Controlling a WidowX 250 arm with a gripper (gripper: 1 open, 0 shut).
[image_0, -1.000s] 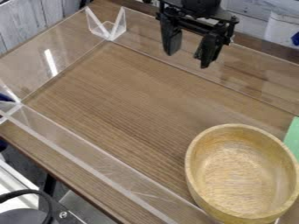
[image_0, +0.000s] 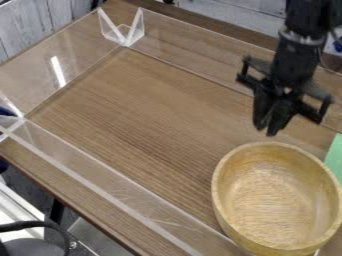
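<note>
My gripper (image_0: 274, 120) is a dark, blurred shape at the right of the camera view, hanging above and just behind a round tan bowl (image_0: 274, 230). No object shows between its fingers; it appears shut, though the blur hides detail.
The wooden table (image_0: 134, 100) has a broad clear middle and left. Transparent walls run along its edges, with a small clear piece (image_0: 123, 30) at the back left. A green item (image_0: 333, 155) lies at the right edge.
My gripper has moved right and down from the back of the table toward the bowl. The bowl has not moved.
</note>
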